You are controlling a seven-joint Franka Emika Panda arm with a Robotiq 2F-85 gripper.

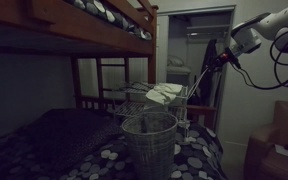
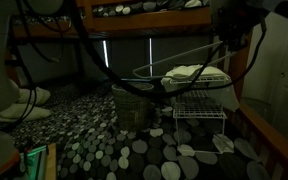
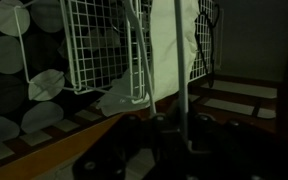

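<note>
A thin white wire hanger [image 2: 169,65] is gripped by my gripper [image 1: 219,65], whose fingers are closed on it. In the wrist view the hanger's wires [image 3: 182,60] run upward from the gripper, crossing in front of a white cloth [image 3: 166,45] and a wire rack [image 3: 96,42]. Exterior view 2 has the hanger reaching left from the gripper, above the rack [image 2: 199,105] and the pale cloth on its top [image 2: 196,73]. Whether the hanger touches the rack or cloth, I cannot tell. The exact grip point is dark.
A woven basket [image 1: 150,145] stands on the dotted bedding [image 1: 199,155], beside the rack. Wooden bunk-bed rails [image 1: 84,30] rise overhead and behind. A brown armchair [image 1: 276,140] sits at the right. Bare bedding lies left of the basket.
</note>
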